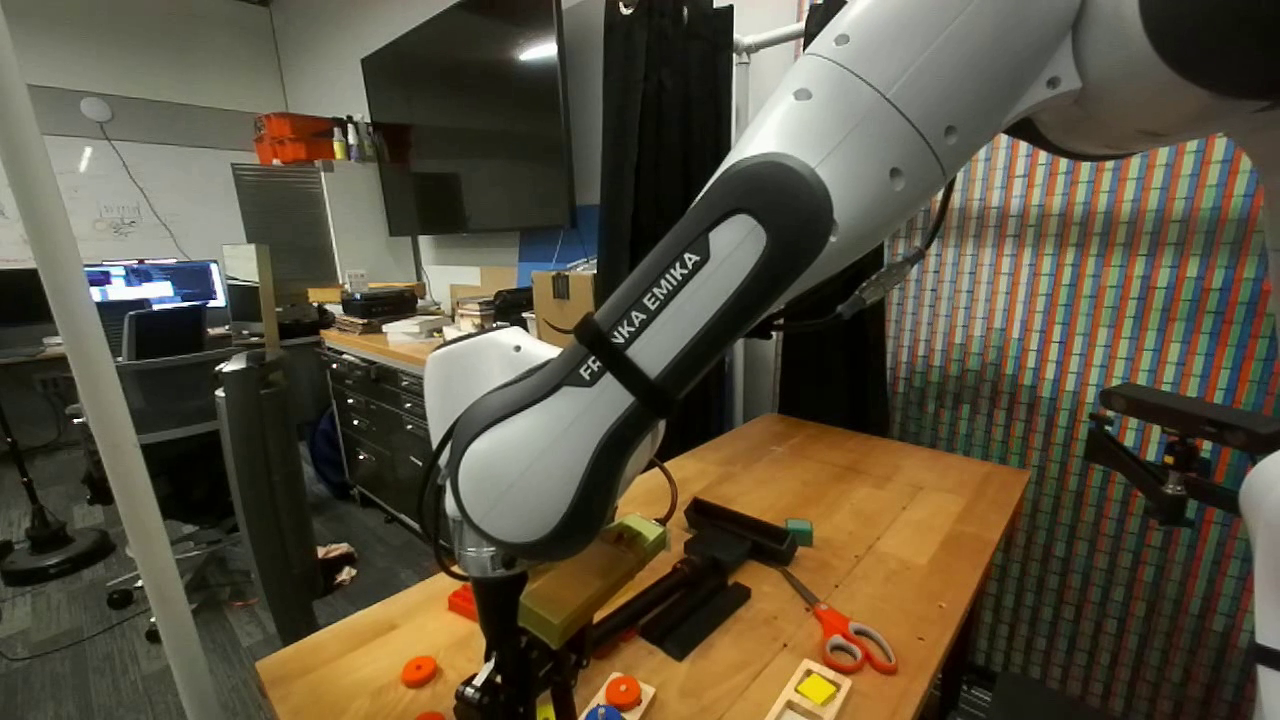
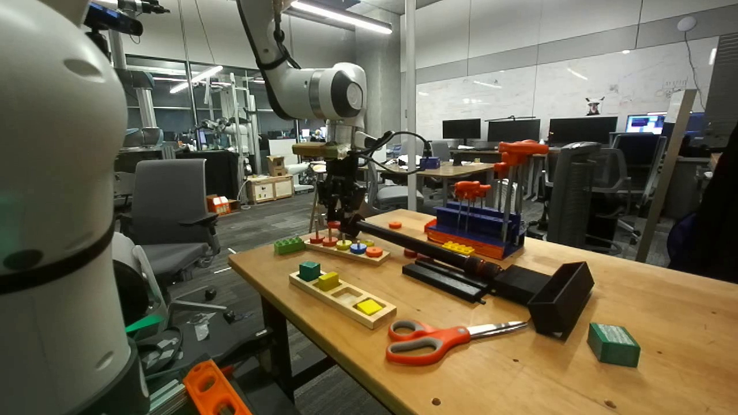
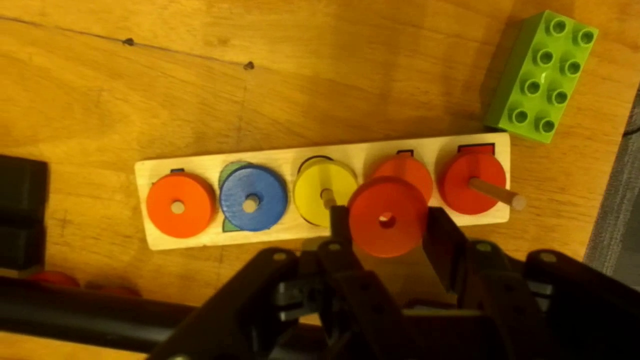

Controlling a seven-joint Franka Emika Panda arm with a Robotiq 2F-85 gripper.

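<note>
In the wrist view my gripper is shut on a red disc (image 3: 384,237) with a hole in its middle. The held disc hides part of an orange-red disc (image 3: 409,171) on the wooden peg board (image 3: 276,153) beneath. Along that board also sit an orange disc (image 3: 165,210), a blue disc (image 3: 267,213), a yellow disc (image 3: 315,195) and, at the right end, another red disc (image 3: 465,192) with a tall peg rising through it. Exterior view 2 has the held disc above the board.
A green block (image 3: 528,90) lies beyond the board's right end. A long black tool (image 2: 415,243) rests close by. Orange scissors (image 2: 436,342), a wooden tray (image 2: 311,285) and a blue rack (image 2: 477,225) of red-handled tools share the table. Its front right is mostly clear.
</note>
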